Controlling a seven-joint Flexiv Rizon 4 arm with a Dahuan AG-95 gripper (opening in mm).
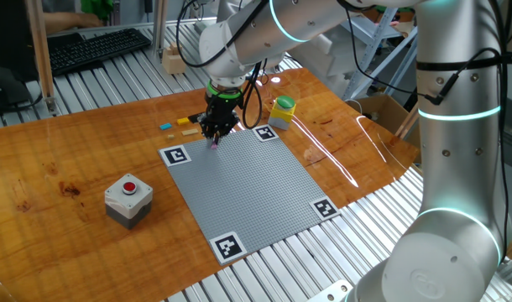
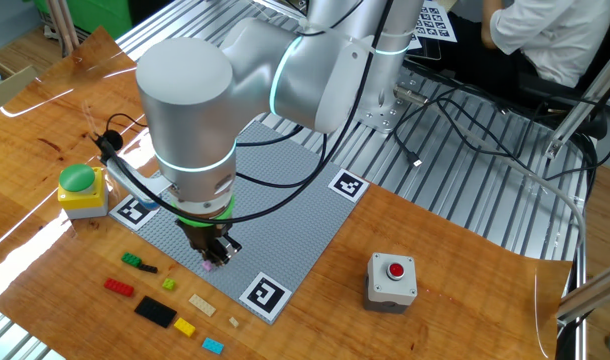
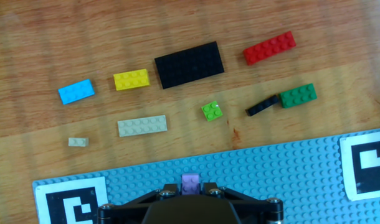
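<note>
Between my fingertips, at the bottom of the wrist view, sits a small purple brick point(image 3: 190, 183). My gripper is shut on it, one finger at either side. Exterior view 2 has the gripper point(image 2: 215, 256) pointing down over the edge strip of the grey baseplate point(image 2: 285, 225), the brick showing pinkish at its tip. Whether the brick touches the plate's studs cannot be told. In exterior view 1 the plate point(image 1: 256, 193) is otherwise bare apart from its corner markers.
Loose bricks lie on the wood beyond the plate: blue point(image 3: 76, 91), yellow point(image 3: 131, 79), large black point(image 3: 189, 65), red point(image 3: 270, 48), beige point(image 3: 142, 126), lime point(image 3: 212, 111), green point(image 3: 298, 96) and others. A red-button box point(image 1: 128, 200) and a green-button box point(image 1: 282, 111) stand beside the plate.
</note>
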